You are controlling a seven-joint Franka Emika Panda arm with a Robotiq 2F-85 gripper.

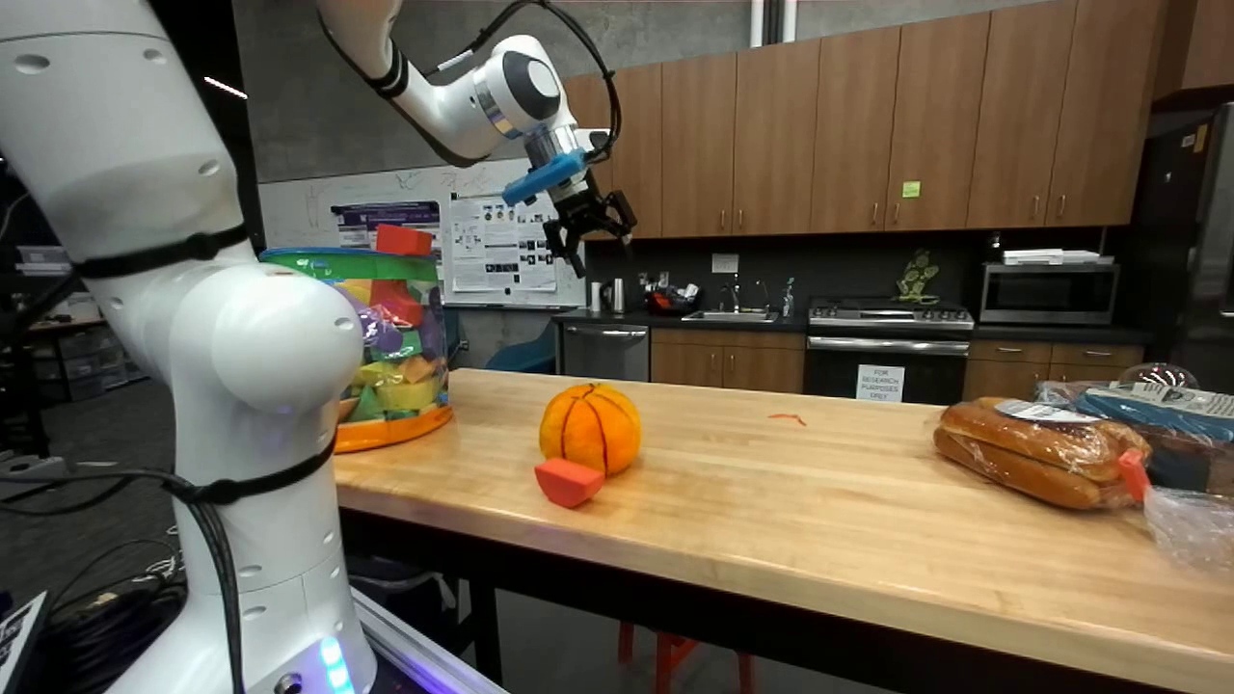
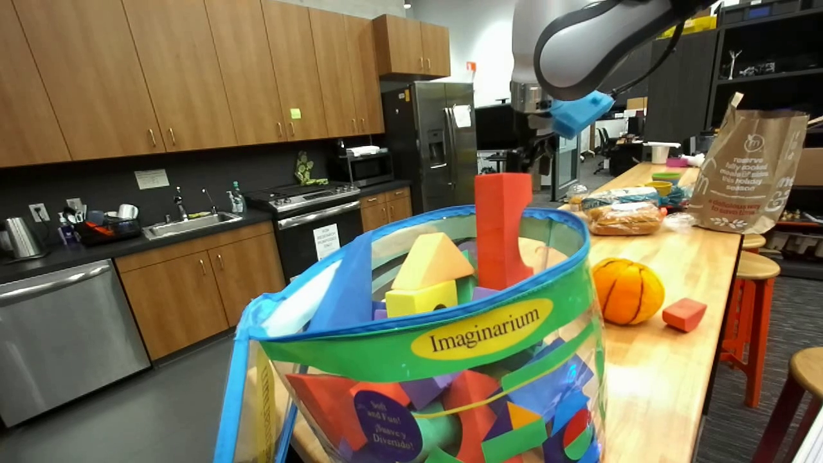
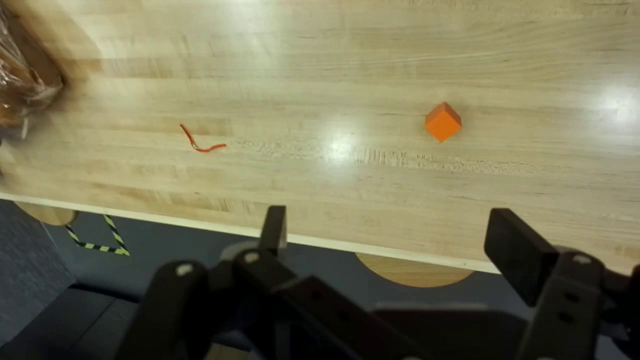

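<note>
My gripper hangs high over the table, pointing down, with nothing between its fingers. In the wrist view its two dark fingers stand wide apart, so it is open. A round orange pumpkin-like ball with dark lines rests on the table. Right against its near side, in exterior view 1, lies a red block. The wrist view also has a small orange block alone on bare wood; I cannot make it out in the exterior views. A clear bag of foam blocks stands open-topped at the table's end.
A red tall block sticks up above the bag's rim. Wrapped bread lies at the table's other end, beside a paper bag. One thin red strip lies on the wood. Mid-table is mostly clear.
</note>
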